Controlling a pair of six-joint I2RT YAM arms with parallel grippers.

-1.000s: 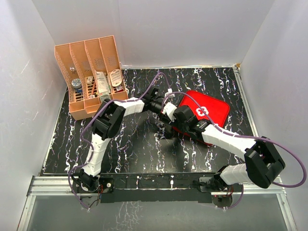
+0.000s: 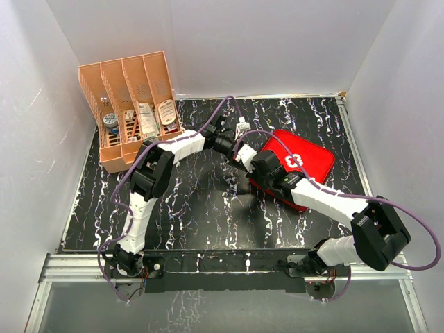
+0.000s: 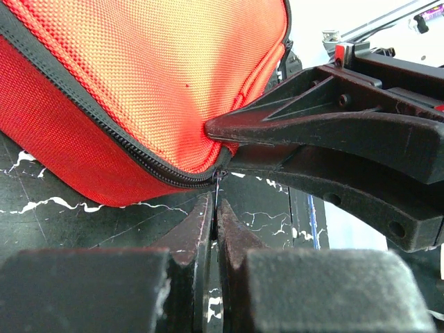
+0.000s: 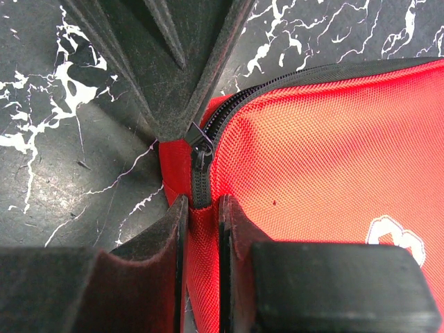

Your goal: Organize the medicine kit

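Note:
A red pouch (image 2: 310,158) with a white emblem and a black zipper lies on the table's right half. At its near corner, my left gripper is shut, with the thin zipper pull (image 3: 216,186) running down between its fingertips. The right wrist view shows the zipper slider (image 4: 201,147) right at the left gripper's tip. My right gripper has its fingers either side of the pouch's edge, pinching red cloth and zipper tape just below the slider. In the left wrist view the cloth creases around a right finger (image 3: 236,129). The pouch looks closed here; its inside is hidden.
An orange divided organizer (image 2: 111,157) stands at the back left, with several medicine items in its compartments. Black marbled table (image 2: 201,215) is clear in front of the grippers. Pale walls close in both sides and the back.
The pouch has shifted slightly to the right. My left gripper's wrist has turned and shifted a little beside the pouch corner, while the right arm has barely moved.

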